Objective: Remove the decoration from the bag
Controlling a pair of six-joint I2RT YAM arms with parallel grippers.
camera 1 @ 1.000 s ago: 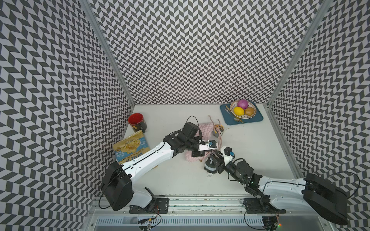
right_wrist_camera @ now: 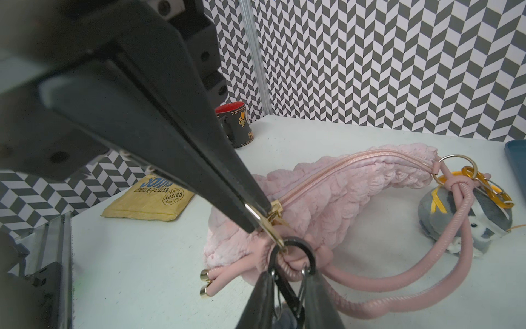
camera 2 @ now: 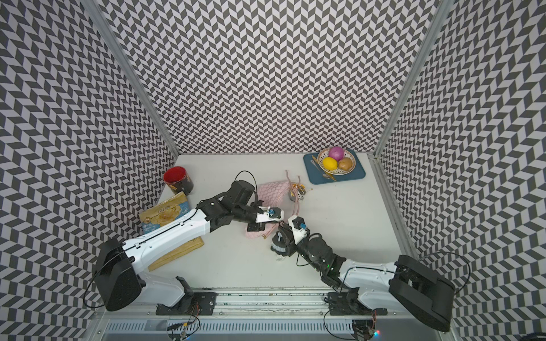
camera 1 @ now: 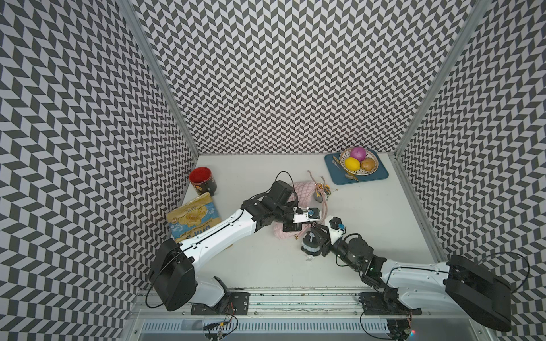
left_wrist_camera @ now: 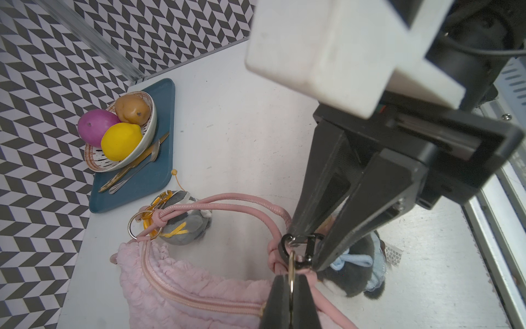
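Observation:
A pink plush bag lies on the table with its rope handle raised. My left gripper is shut on the gold ring at the bag's near end. Through that ring passes a black clip, from which a grey plush decoration with a light blue bow hangs. The fingers of my right gripper stand apart on either side of the clip; whether both touch it cannot be told. A second grey plush with a yellow ribbon is fastened to the far ring.
At the back right a blue tray carries a bowl of fruit and cutlery. A red and black mug and a snack packet sit at the left. The right table area is otherwise free.
Both arms hold nearly the same pose; the right gripper has shifted only very slightly by the clip. The bag and both plush decorations look unmoved.

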